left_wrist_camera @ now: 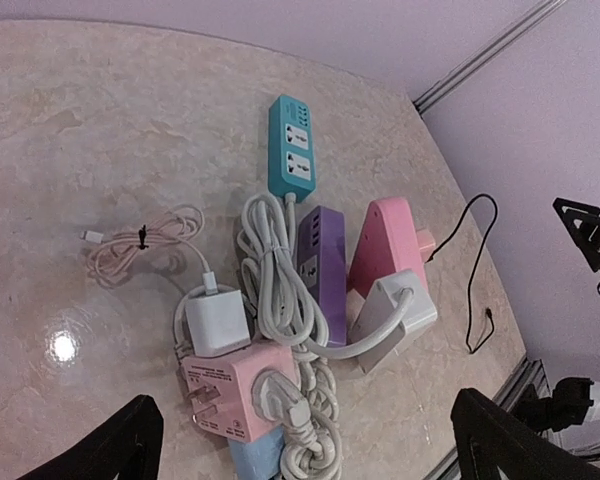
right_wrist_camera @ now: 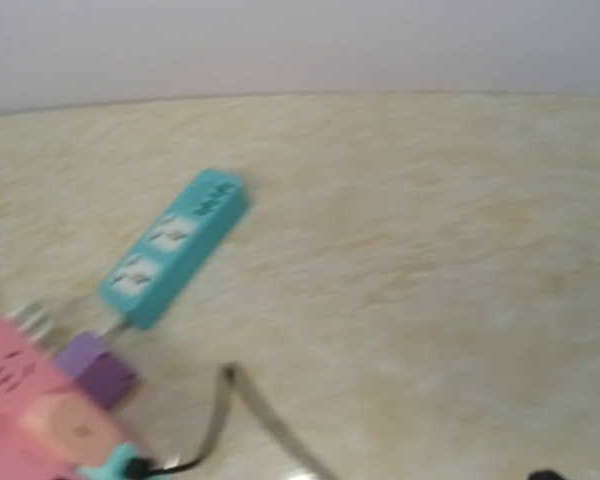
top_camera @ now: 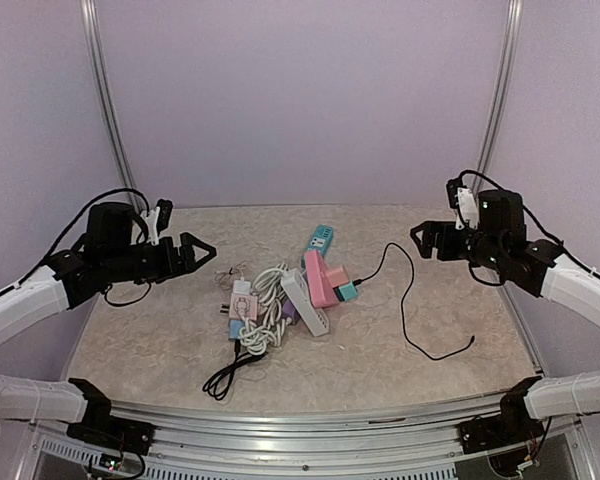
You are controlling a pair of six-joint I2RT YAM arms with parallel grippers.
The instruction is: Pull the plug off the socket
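Observation:
In the middle of the table stands a pink socket block beside a white one. A peach plug sits against the pink block's side, with a teal charger and its black cable attached. To the left, a smaller pink socket carries a white charger and a blue piece, partly under coiled white cord. My left gripper hangs open left of the cluster, touching nothing. Open as well, my right gripper is above the table's right side, well apart from everything.
A teal power strip lies behind the cluster and a purple one is wedged within it. Black cable winds over the right side; a black bundle lies front left. Bare table surrounds them.

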